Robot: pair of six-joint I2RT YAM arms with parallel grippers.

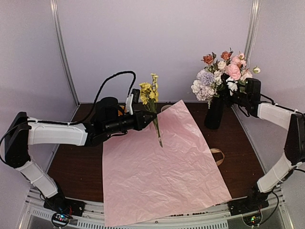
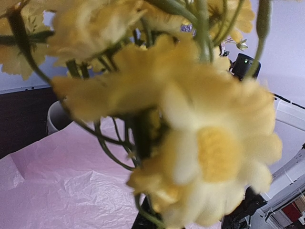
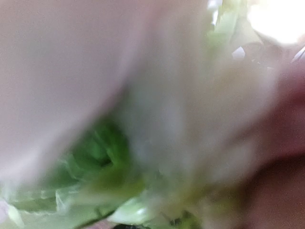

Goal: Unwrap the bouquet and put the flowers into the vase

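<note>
The bunch of yellow flowers (image 1: 149, 90) is held over the pink paper by my left gripper (image 1: 153, 117), which is shut on its stems; the stem ends hang below. Yellow blooms (image 2: 217, 152) fill most of the left wrist view and hide the fingers there. At the right stands the black vase (image 1: 214, 113), upright, with pink, white, lilac and orange flowers (image 1: 224, 71) above its mouth. My right gripper (image 1: 228, 95) is at the vase's mouth, among the lower blooms. Blurred petals and green leaves (image 3: 97, 148) cover the right wrist view, so its fingers cannot be made out.
Crinkled pink paper (image 1: 164, 176) covers the middle of the dark table (image 1: 74, 167). A white cup (image 2: 57, 117) stands behind the paper. Beside the paper's right edge lies a tan ribbon loop (image 1: 218, 156). The table's left side is clear.
</note>
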